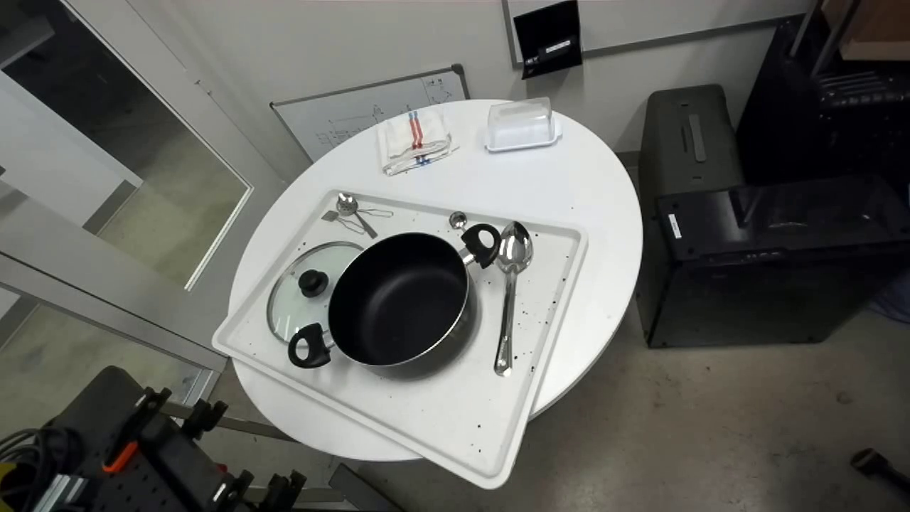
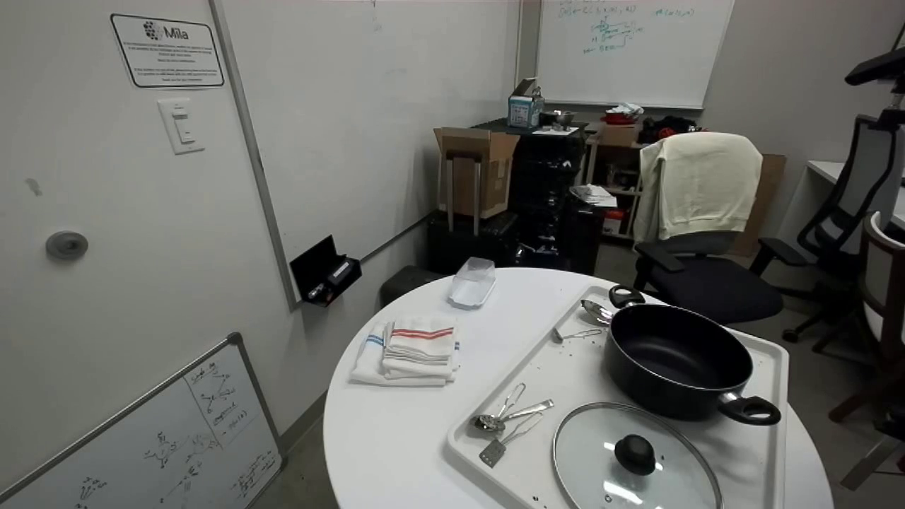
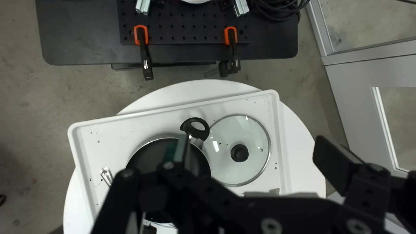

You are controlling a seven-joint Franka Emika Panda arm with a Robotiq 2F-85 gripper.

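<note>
My gripper shows only in the wrist view, its fingers spread wide with nothing held between them. Beyond and below it in that view are a black pot (image 1: 401, 299), empty inside, and a glass lid (image 3: 249, 171) with a black knob. Both rest on a white tray (image 1: 426, 418); the lid lies flat beside the pot. A large metal spoon (image 1: 509, 290) lies on the pot's other side. Several small utensils (image 2: 509, 420) are near the tray's edge. Part of the pot is hidden by the gripper in the wrist view.
On the round white table (image 1: 589, 196), a folded striped towel (image 2: 416, 352) and a clear-lidded butter dish (image 1: 522, 126) sit outside the tray. A dark workbench (image 3: 85, 35) with orange clamps stands close to the table. Bare tabletop separates the tray from the dish.
</note>
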